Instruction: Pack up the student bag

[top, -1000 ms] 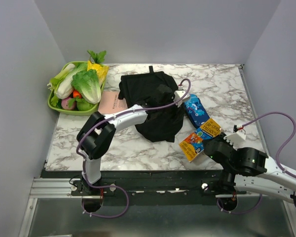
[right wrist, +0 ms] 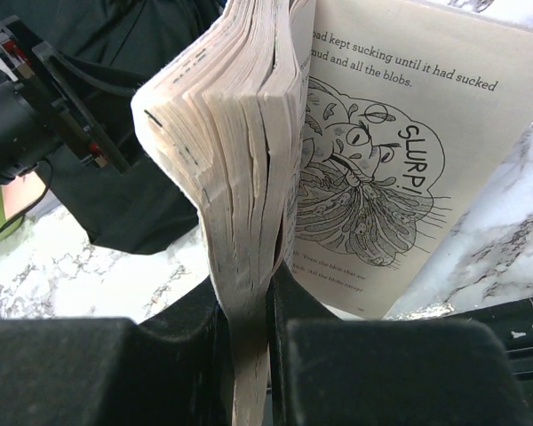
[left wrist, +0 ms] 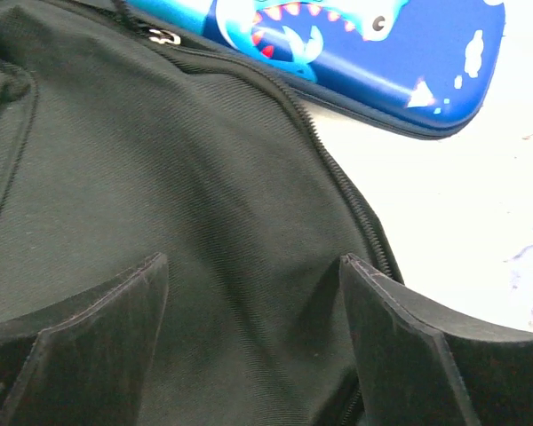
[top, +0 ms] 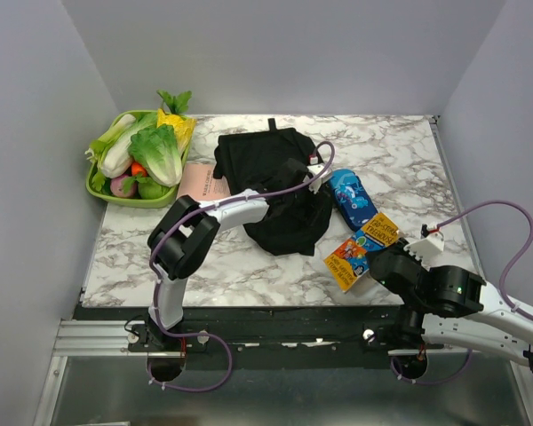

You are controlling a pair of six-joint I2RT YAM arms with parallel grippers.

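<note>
A black cloth bag (top: 284, 232) lies flat in the middle of the table; its zipped edge (left wrist: 338, 177) runs through the left wrist view. Over the bag, my left gripper stands open, and only dark cloth shows between and below its fingers. My right gripper is shut on the pages of a paperback book (right wrist: 382, 151), whose covers hang spread apart at the front right of the table. From above, the book's colourful cover (top: 355, 257) faces up. A blue pencil case (top: 353, 197) with a shark print rests against the bag's right side.
A green basket of vegetables (top: 142, 160) stands at the back left. Beside it a pink notebook (top: 202, 183) lies on the table, left of the bag. Bare marble (top: 400, 160) is free at the back right and front left.
My left arm has shifted slightly to the left over the bag, away from the pencil case. The right arm and the book have stayed almost still.
</note>
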